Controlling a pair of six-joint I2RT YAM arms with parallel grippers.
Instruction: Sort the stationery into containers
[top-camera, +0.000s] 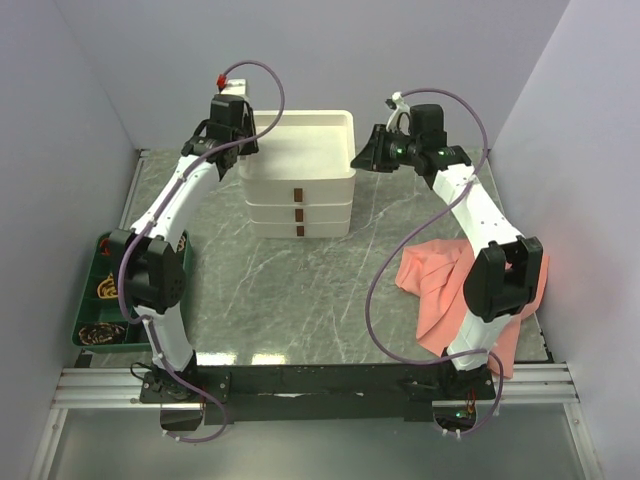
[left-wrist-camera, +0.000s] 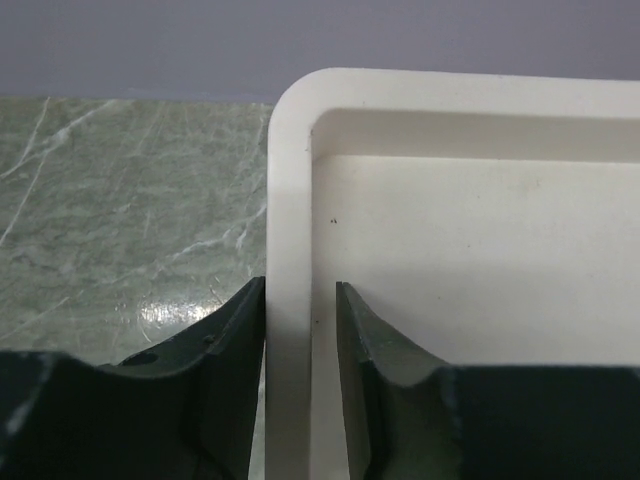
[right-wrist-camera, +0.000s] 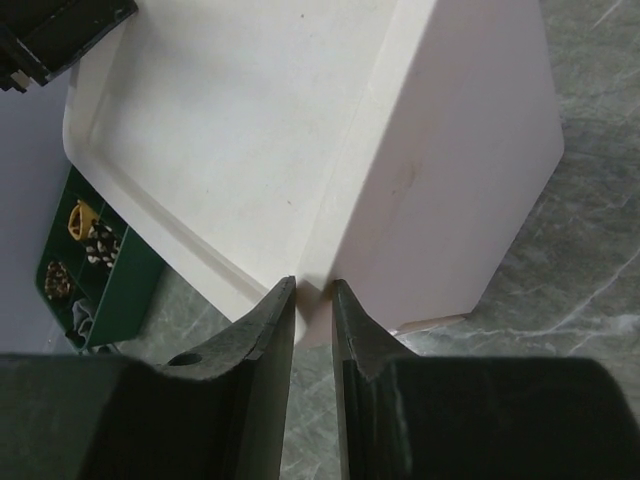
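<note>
A white three-tier drawer box (top-camera: 298, 200) with an open top tray stands at the back middle of the table, squared to the front. My left gripper is part open around the tray's left rim (left-wrist-camera: 289, 230), one finger either side. My right gripper is shut on the tray's near right corner rim (right-wrist-camera: 352, 180). No loose stationery shows on the table.
A green compartment tray (top-camera: 100, 344) with coiled items sits at the left front. A pink cloth (top-camera: 440, 290) lies at the right front. The middle and front of the grey marble table are otherwise clear.
</note>
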